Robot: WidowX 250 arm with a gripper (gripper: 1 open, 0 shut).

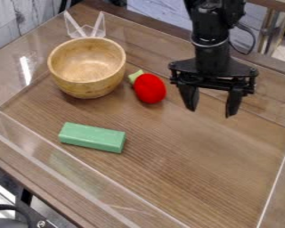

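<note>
The black gripper (212,100) hangs over the wooden table at the upper right, its two fingers apart and pointing down, with nothing seen between them. A red rounded object (150,88) lies left of it, with a small light-green piece partly hidden behind it. A yellow wooden bowl (88,64) sits at the upper left. A green block (93,137) lies at the lower left, well apart from the gripper.
The table (192,169) is clear below the gripper and across the lower right. Its edges show at the far left, back and right, with cables at the upper right and lower left.
</note>
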